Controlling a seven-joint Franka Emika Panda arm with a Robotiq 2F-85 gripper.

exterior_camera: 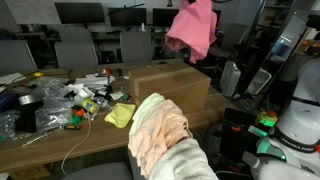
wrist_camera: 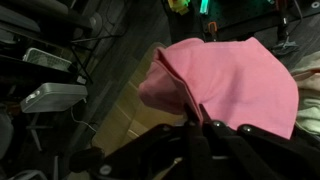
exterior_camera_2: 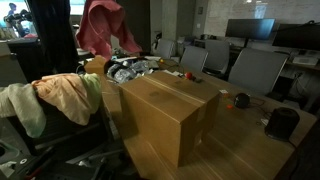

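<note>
A pink cloth [exterior_camera: 192, 32] hangs high in the air at the top of exterior view 1, over the right part of the scene. My gripper is shut on it in the wrist view, and the cloth spreads out beyond the fingers, hiding part of what lies below. Exterior view 2 shows the pink cloth [exterior_camera_2: 98, 30] at the upper left, its top cut off by the frame edge. Draped lower down are a cream cloth [exterior_camera: 150, 106], a peach cloth [exterior_camera: 162, 140] and a white cloth [exterior_camera: 186, 163], lying against one another.
A large cardboard box [exterior_camera_2: 165, 112] stands on the wooden table [exterior_camera: 45, 150]. Tools, plastic bags and a small yellow cloth [exterior_camera: 120, 115] clutter the table's left side. Office chairs [exterior_camera: 77, 50] and monitors line the back. The robot's white base [exterior_camera: 295, 125] is at the right.
</note>
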